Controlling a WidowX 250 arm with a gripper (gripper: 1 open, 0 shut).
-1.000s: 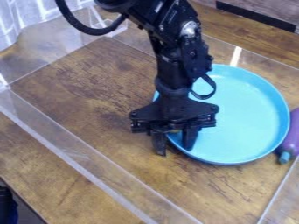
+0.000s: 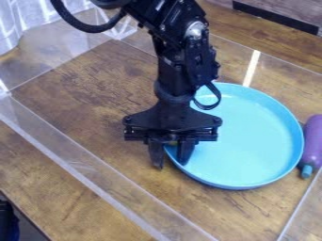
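Note:
My black gripper (image 2: 170,149) hangs low at the left rim of a light blue round plate (image 2: 251,141), its fingertips down by the rim. The fingers show below the wrist housing, and a bit of something yellow can be seen between the fingers. The plate lies on the wooden tabletop (image 2: 70,89).
A purple object (image 2: 314,141) with a light blue tip lies at the right of the plate. Clear plastic edges run along the left and right of the board. The wooden area to the left is free.
The gripper and the plate have both shifted a little to the left. The purple object looks slightly displaced too.

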